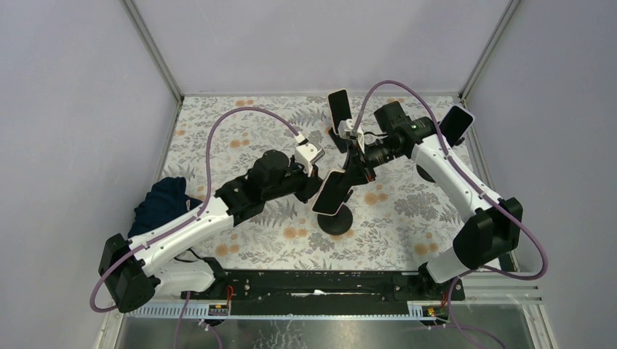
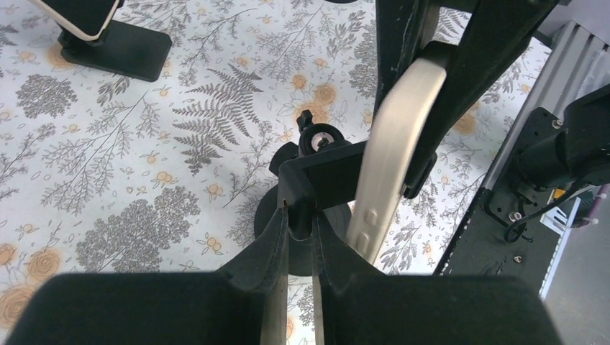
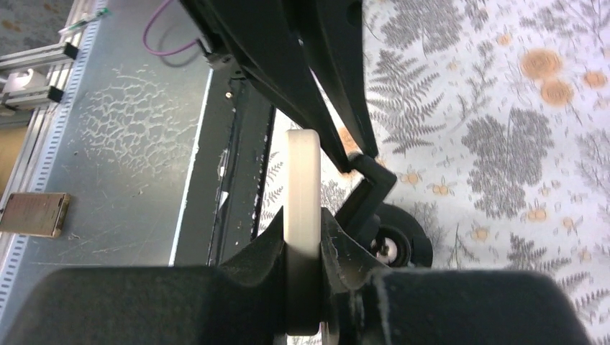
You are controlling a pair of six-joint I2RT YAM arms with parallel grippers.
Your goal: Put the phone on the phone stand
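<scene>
A phone (image 1: 331,193) with a light rim leans over a black round-based stand (image 1: 335,222) at the front middle; its pale edge (image 2: 392,158) rises near the stand's holder in the left wrist view. My right gripper is shut on the phone's edge. My left gripper is at the stand, its fingers close together at the end of the holder bar (image 2: 334,172); whether they are fully shut is hard to tell. In the top view both grippers meet around the phone and partly hide the stand.
Another phone on a stand (image 1: 340,109) stands at the back, and one (image 1: 455,125) at the right. A dark cloth (image 1: 160,205) lies at the left edge. The left of the table is mostly clear.
</scene>
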